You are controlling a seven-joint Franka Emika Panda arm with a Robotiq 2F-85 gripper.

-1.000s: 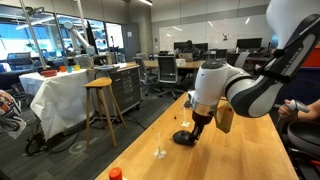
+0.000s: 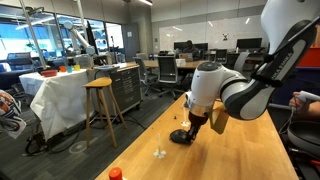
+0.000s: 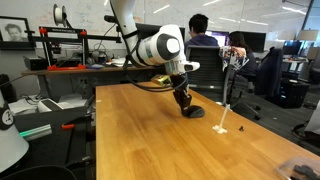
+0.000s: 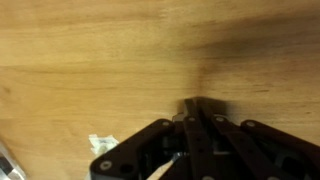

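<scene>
Low over the wooden table [image 2: 235, 155], the white-and-black arm points its gripper [image 2: 196, 130] down. A flat black object [image 2: 181, 136] lies on the tabletop right by the fingertips; exterior view 2 shows the gripper [image 3: 184, 102] close against this black object [image 3: 193, 112]. Whether they touch is unclear. In the wrist view the dark gripper has its fingers close together, shut, above bare wood. A dark shadow hides the tips, and anything between them does not show.
A small white-based stand [image 3: 219, 129] with a thin upright is near the black object. Something white and crumpled [image 4: 102, 144] appears at lower left in the wrist view. A red-topped object [image 2: 115, 174] is at the near table edge. Much of the table is bare.
The arm has shifted and tilted slightly over the last second, its gripper staying low by the black object. The black object appears in about the same place.
</scene>
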